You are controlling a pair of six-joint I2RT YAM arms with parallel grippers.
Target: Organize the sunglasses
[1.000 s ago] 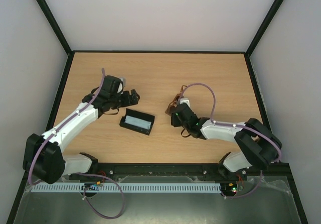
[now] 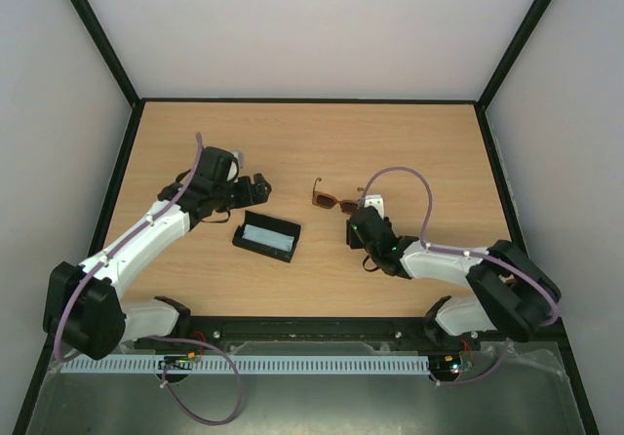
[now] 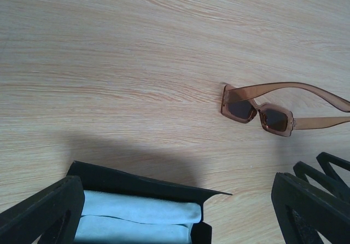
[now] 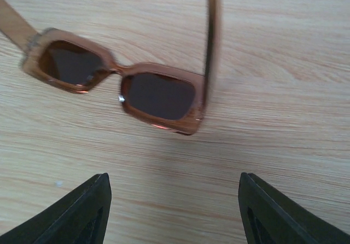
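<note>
Brown sunglasses with dark lenses rest on the table, both temples unfolded and pointing away in the top view. My right gripper stands part open just short of the lenses, nothing between its fingers; in the right wrist view the sunglasses lie apart from the fingertips. A black open case with a light blue folded cloth inside sits left of the middle. Above and behind the case hangs my left gripper, open and empty.
Bare wood stretches across the back of the table, and the front strip is clear as well. The case lies between the two arms, left of the sunglasses. Purple cables loop above both arms.
About a second ago the sunglasses stood tilted at the right gripper; now they lie on the table with the lenses turned toward me. The right gripper has shifted slightly right. The left arm has stayed still.
</note>
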